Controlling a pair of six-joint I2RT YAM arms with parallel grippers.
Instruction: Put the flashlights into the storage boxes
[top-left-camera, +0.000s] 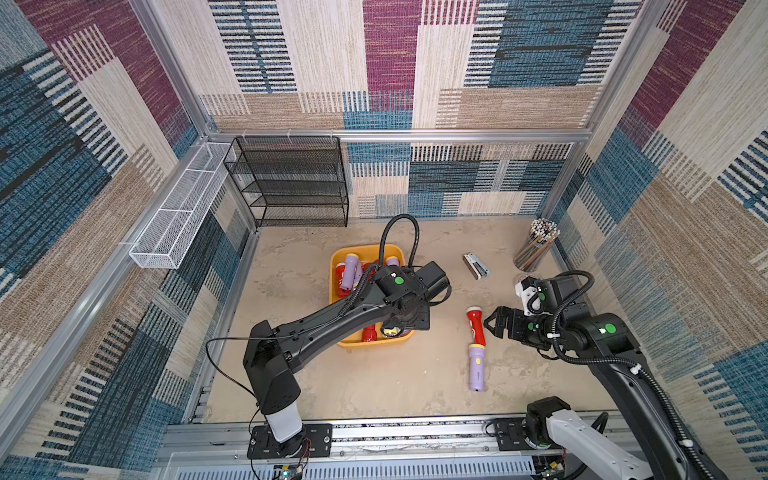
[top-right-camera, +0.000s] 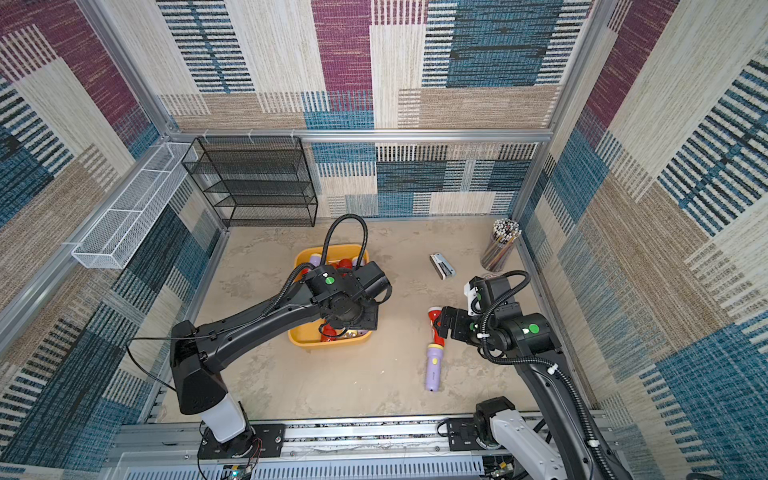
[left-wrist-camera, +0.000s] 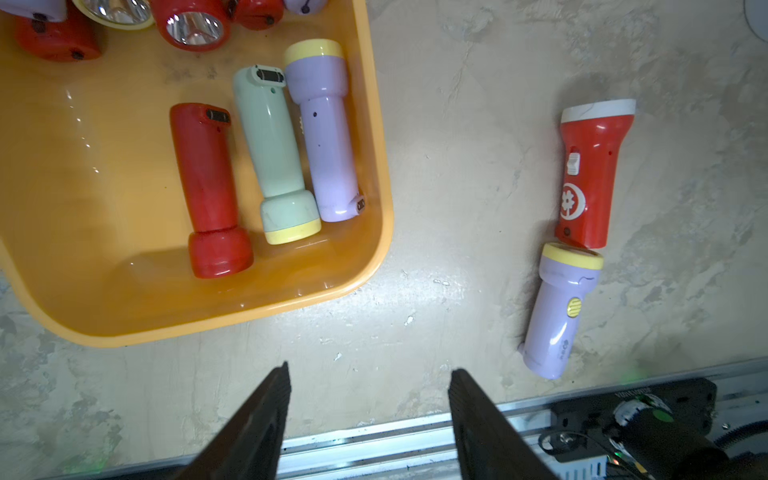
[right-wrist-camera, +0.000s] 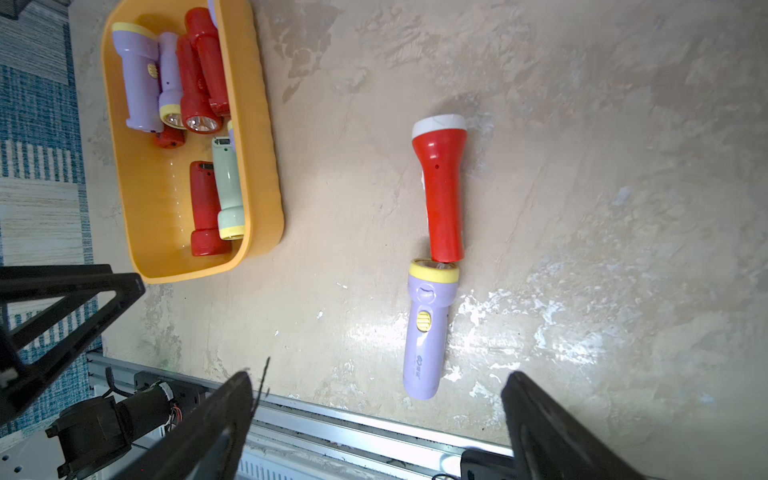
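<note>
On the table, right of centre, lie a red flashlight (right-wrist-camera: 441, 188) with a white rim and a purple flashlight (right-wrist-camera: 425, 340) with a yellow rim, end to end and touching. The yellow storage box (left-wrist-camera: 382, 184) holds several flashlights, among them a red one (left-wrist-camera: 206, 172), a pale green one (left-wrist-camera: 276, 152) and a purple one (left-wrist-camera: 328, 136). My left gripper is part open above the table near the box, with nothing between its fingers. Open and empty, my right gripper hangs above the table just right of the loose pair.
A stapler (top-left-camera: 476, 265) and a cup of pencils (top-left-camera: 536, 245) stand at the back right. A black wire rack (top-left-camera: 288, 184) is at the back left, with a white wire basket (top-left-camera: 182, 204) on the left side. Bare table lies between box and loose flashlights.
</note>
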